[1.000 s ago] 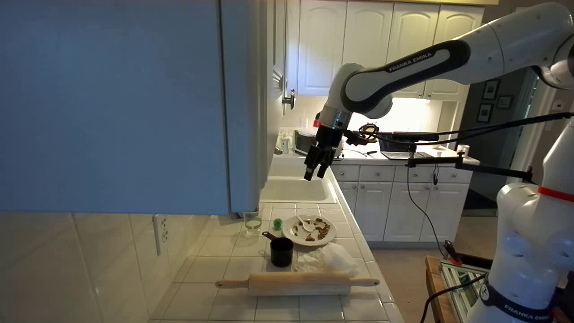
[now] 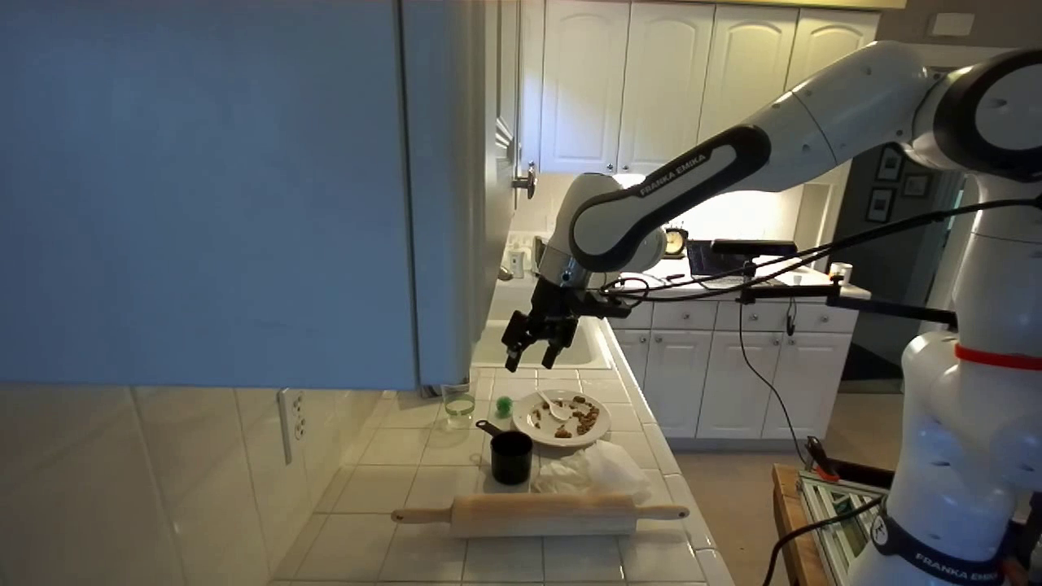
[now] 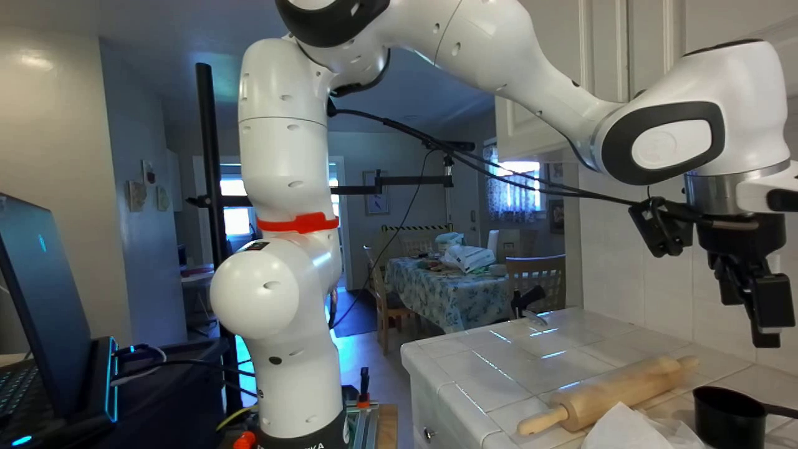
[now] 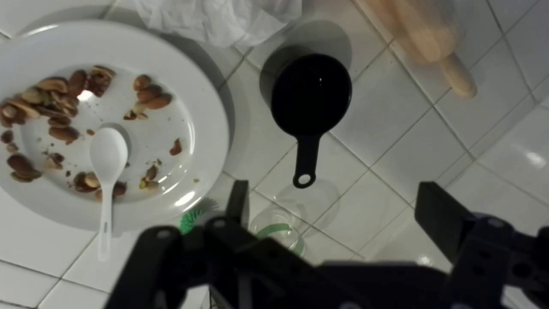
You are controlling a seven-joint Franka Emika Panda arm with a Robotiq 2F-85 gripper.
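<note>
My gripper (image 2: 530, 363) hangs above the tiled counter, its fingers spread wide with nothing between them. In the wrist view a black measuring cup (image 4: 311, 95) stands on the tiles with its mouth up, its handle pointing toward the gripper. To its left lies a white plate (image 4: 208, 154) with scattered nuts (image 4: 54, 98) and a white plastic spoon (image 4: 109, 154). A clear glass (image 4: 278, 226) with a green band shows partly behind a finger. Near the plate's rim sits a green bristly thing (image 4: 189, 220), also partly covered.
A wooden rolling pin (image 2: 542, 516) lies across the counter nearest the camera. Crumpled white plastic (image 2: 610, 469) sits between it and the plate. The blue-lit cabinet (image 2: 205, 195) overhangs the left side; the sink (image 2: 586, 347) is farther back.
My arm has come left, lower and nearer the camera in exterior view 1, bringing the open gripper over the counter. The objects on the counter have stayed where they were.
</note>
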